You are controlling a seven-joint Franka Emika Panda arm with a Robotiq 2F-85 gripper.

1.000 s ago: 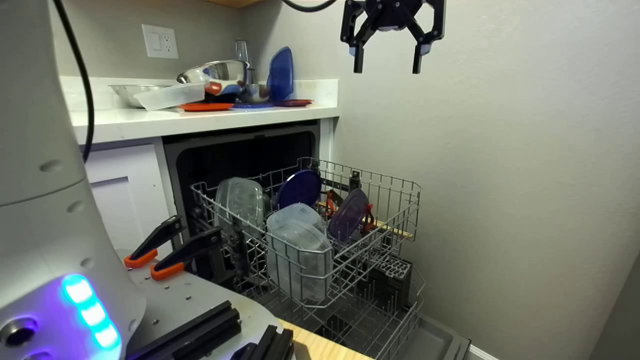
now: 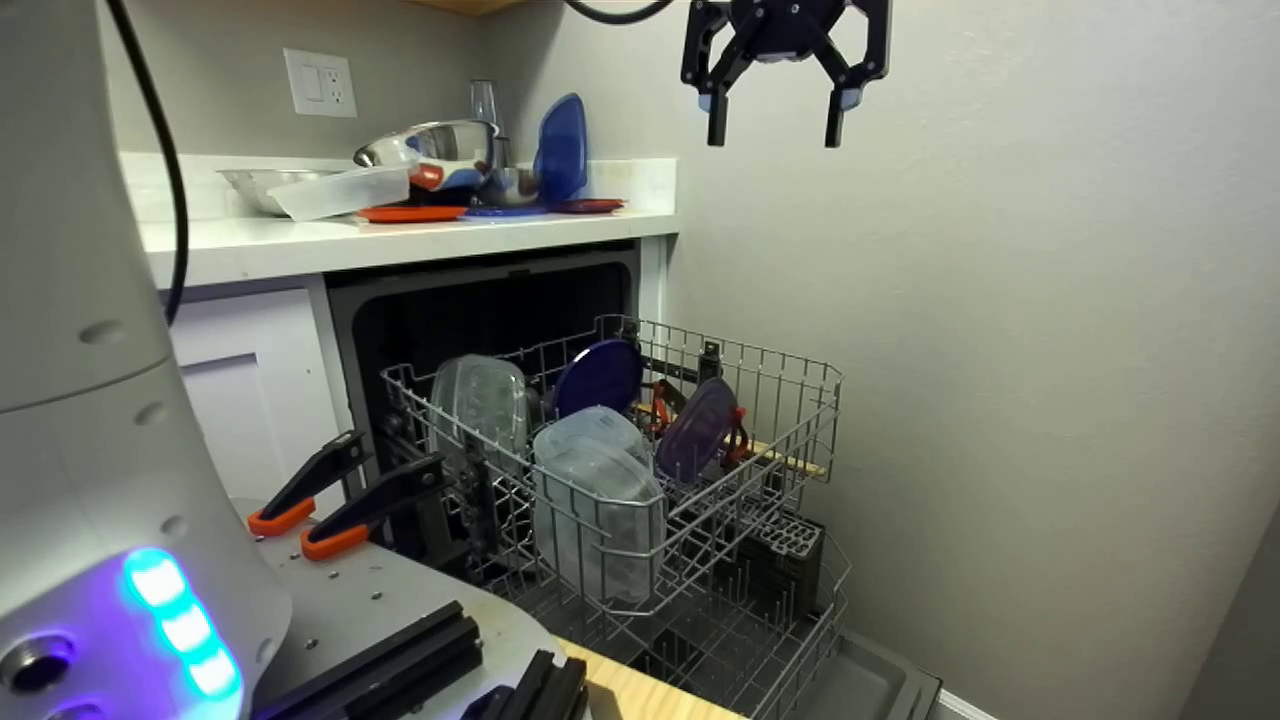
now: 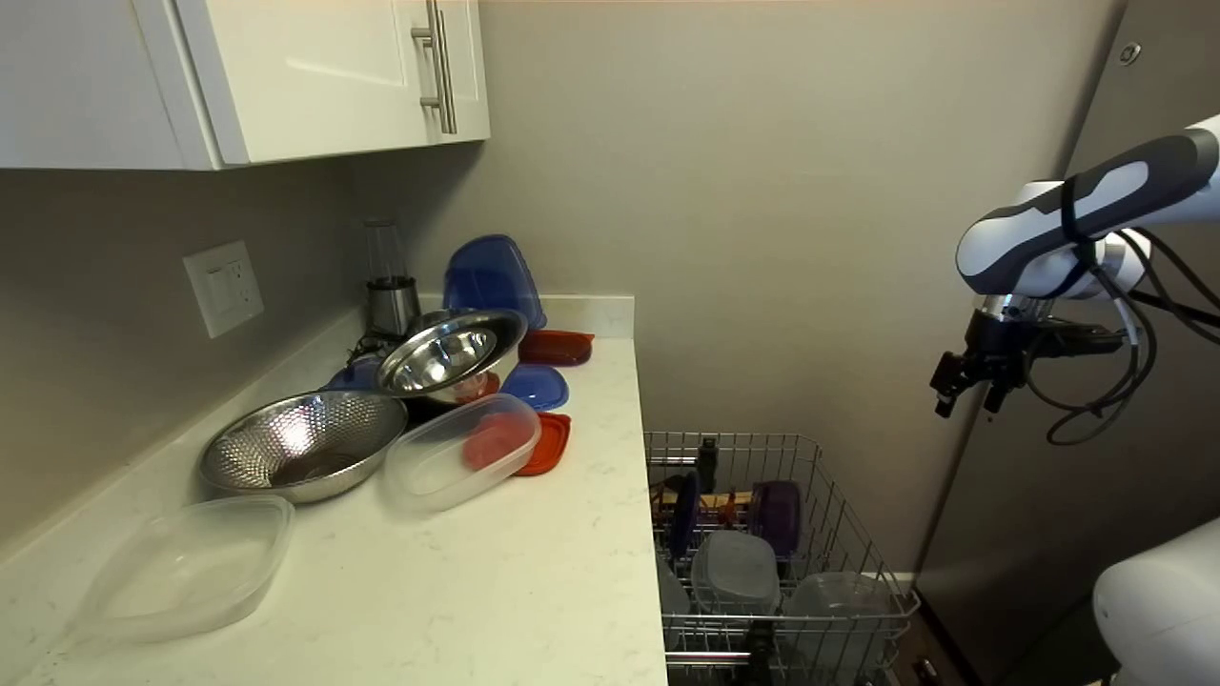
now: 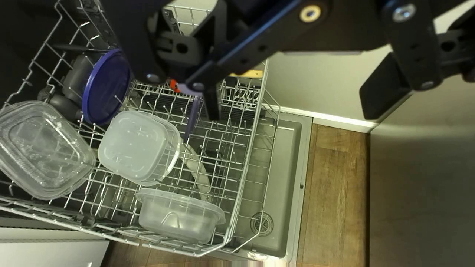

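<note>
My gripper (image 2: pixel 774 130) hangs high above the dishwasher, open, with only bare wall behind the gap between its fingers. The pulled-out upper rack (image 2: pixel 836 414) holds several clear plastic containers, among them a squarish one (image 4: pixel 136 144), a large one on the left (image 4: pixel 42 153) and one near the front rail (image 4: pixel 178 216). A dark blue round lid (image 4: pixel 107 86) leans upright toward the back of the rack. A purple lid (image 2: pixel 698 432) stands tilted to its right; in the wrist view a finger partly covers that area.
On the counter (image 3: pixel 572 572) lie a steel colander (image 3: pixel 303 440), a steel bowl (image 3: pixel 452 354), clear containers (image 3: pixel 189 560), and red and blue lids. A wall stands close on the rack's far side. Two orange-tipped clamps (image 2: pixel 372 504) sit by the robot's base. The rack's right part has free room.
</note>
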